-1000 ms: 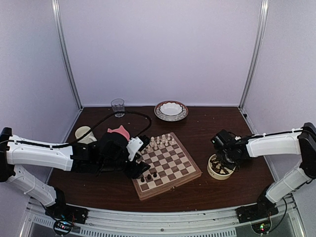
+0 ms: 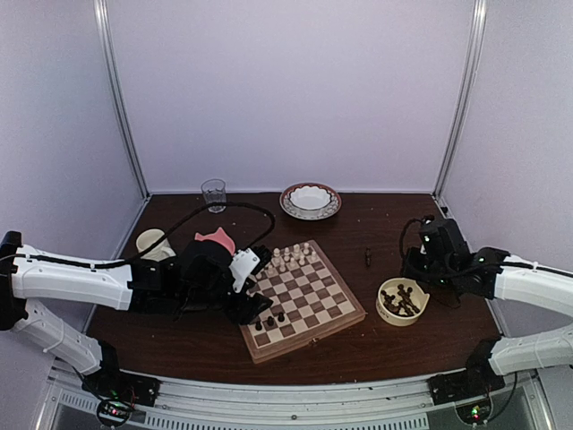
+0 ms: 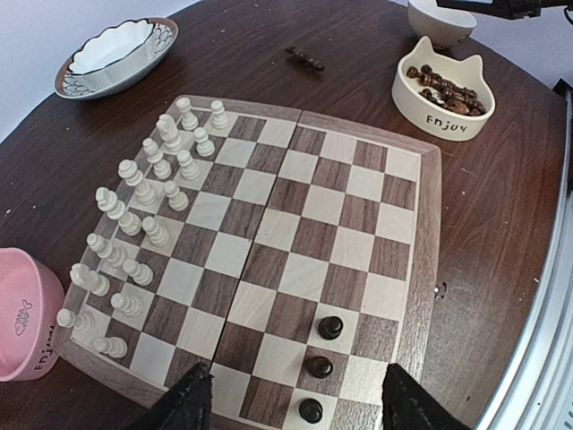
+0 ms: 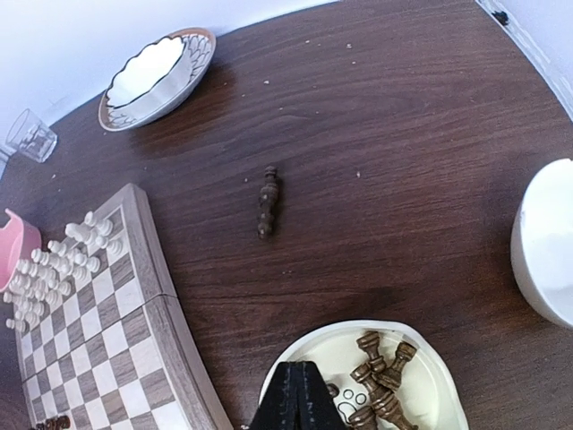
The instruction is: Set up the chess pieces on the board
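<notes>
The chessboard (image 2: 309, 291) carries several white pieces (image 3: 134, 179) in two rows along one side. Three dark pawns (image 3: 330, 328) stand near the opposite side. My left gripper is open above the board at the pawns' end, nothing held. A cream bowl (image 3: 439, 125) marked "Enjoy" contains several dark pieces (image 4: 389, 376). My right gripper appears shut, its fingers together and no piece visible between them. One long dark piece (image 4: 269, 202) lies on its side on bare table between board and bowl.
A white bowl (image 4: 551, 242) is close to the cream bowl. Behind the board sits a scalloped white bowl on a plate, with a glass (image 2: 214, 193) to their left. A pink bowl (image 3: 27, 313) and a white mug (image 2: 154, 244) are by the left arm. The table's back right is clear.
My right gripper has come up out of the cream bowl and back to the right. The left arm is still.
</notes>
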